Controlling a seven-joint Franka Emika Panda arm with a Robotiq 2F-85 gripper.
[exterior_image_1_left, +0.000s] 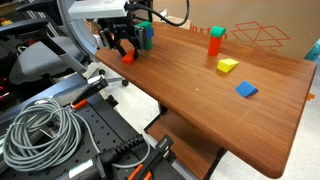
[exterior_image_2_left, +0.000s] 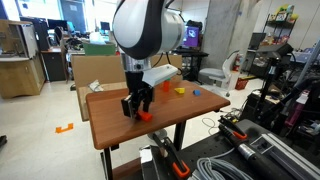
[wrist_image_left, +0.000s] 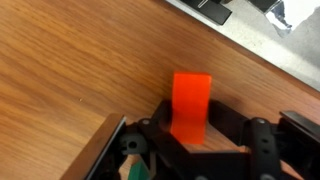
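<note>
A small orange-red block lies on the wooden table at its left end, below my gripper. In the wrist view it sits between the two dark fingers, which come up close on either side; whether both touch it is hard to make out. From the first exterior view, the gripper is low over the table with the block at its tips. The second exterior view shows the gripper just above the tabletop, the block partly hidden by it.
Farther along the table stand a red and green block stack, a yellow block and a blue block. Something green is close behind my gripper. The table's front middle is clear.
</note>
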